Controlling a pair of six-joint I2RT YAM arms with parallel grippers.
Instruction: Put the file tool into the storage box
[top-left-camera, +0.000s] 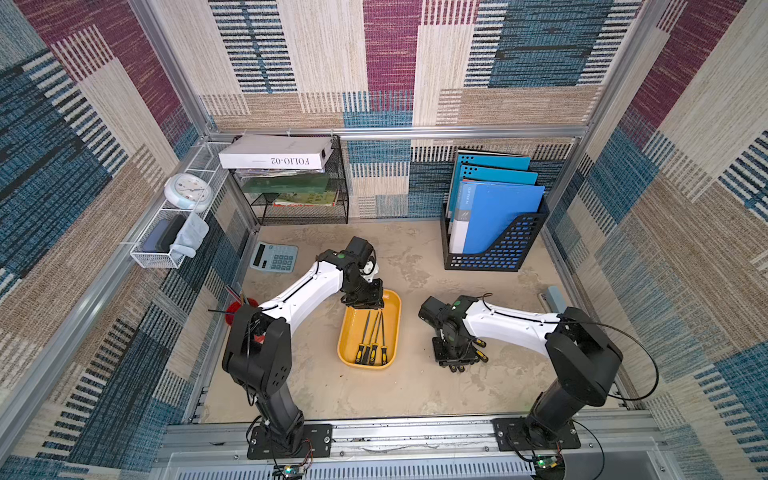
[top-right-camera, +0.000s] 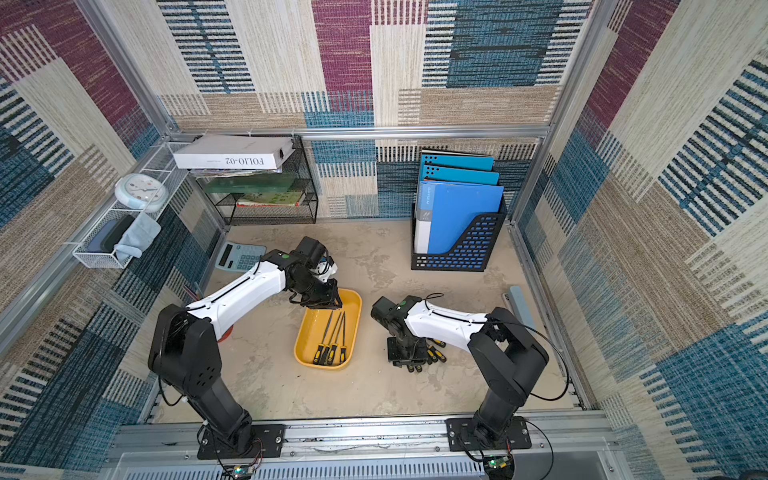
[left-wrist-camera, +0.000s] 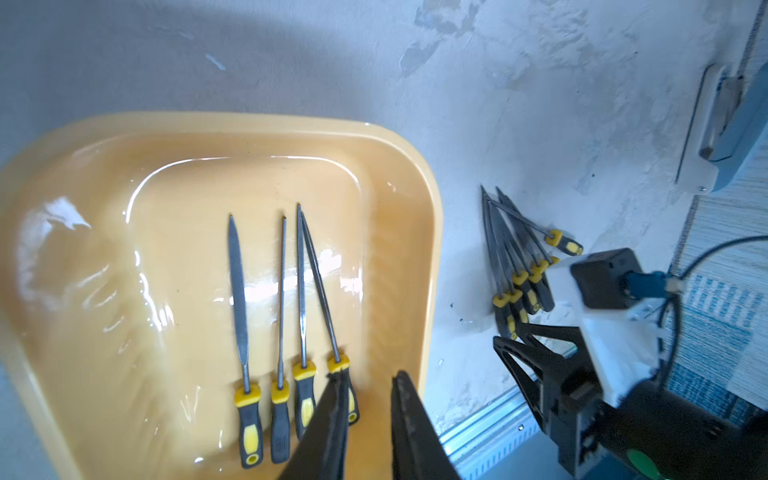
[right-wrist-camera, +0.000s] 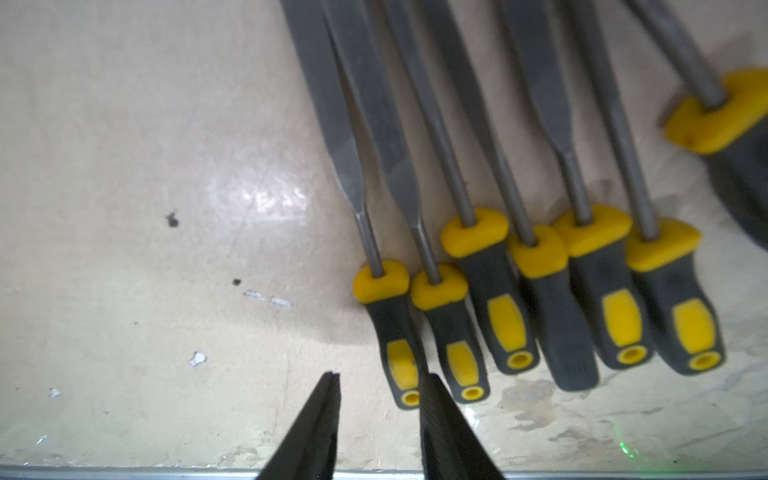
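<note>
Inside the yellow storage box (left-wrist-camera: 432, 232) lie several files with black-and-yellow handles, among them a flat file (left-wrist-camera: 237, 296) furthest left in the left wrist view. My left gripper hovers over the box, its fingers parted and nothing between them. More files lie fanned on the table to the right of the box. In the right wrist view the leftmost file (right-wrist-camera: 393, 344) of that group has its handle end close to my right gripper, which is open and empty above the table.
A black file holder (top-left-camera: 492, 260) with blue folders stands at the back right. At the back left are a wire rack (top-left-camera: 340, 192) and a calculator (top-left-camera: 274, 257). Bare table separates the box from the loose files.
</note>
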